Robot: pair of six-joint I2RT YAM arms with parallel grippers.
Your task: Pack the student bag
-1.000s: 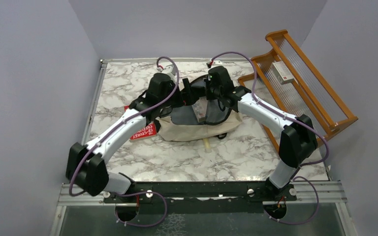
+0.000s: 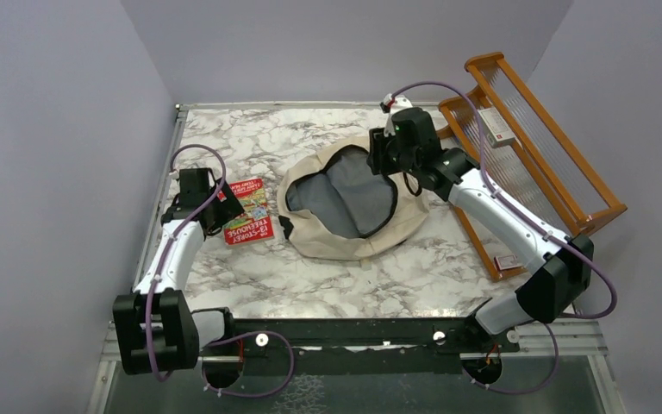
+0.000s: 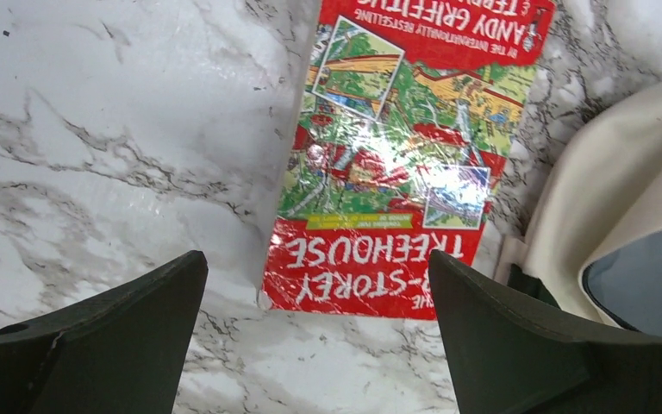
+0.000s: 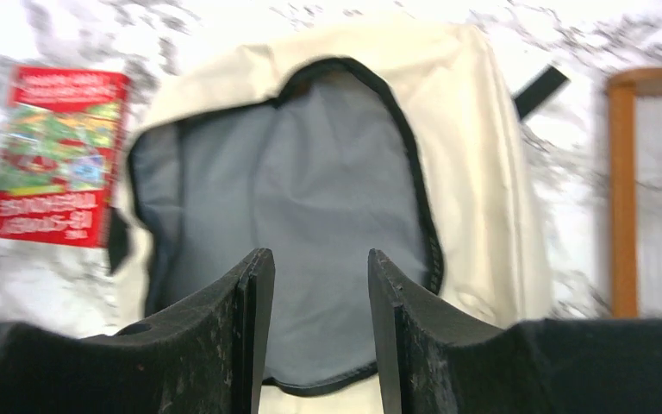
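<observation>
A red treehouse book (image 2: 248, 226) (image 3: 396, 147) lies on the marble table, left of the cream bag (image 2: 327, 241) (image 4: 452, 129), whose grey interior shows. My left gripper is open above the book's lower end, nothing between its fingers. My right gripper (image 2: 381, 151) hangs above the bag's right rear part, fingers apart with nothing seen between them. No pale box shows inside the bag now.
A wooden rack (image 2: 599, 181) with clear panels lies on the right, holding a boxed item (image 2: 496, 126) and another small item (image 2: 507, 262). The front table strip and back left are clear.
My left gripper has pulled back leftward from the bag to over the book. My right gripper moved up and rightward. The pale box seen in the bag earlier no longer shows.
</observation>
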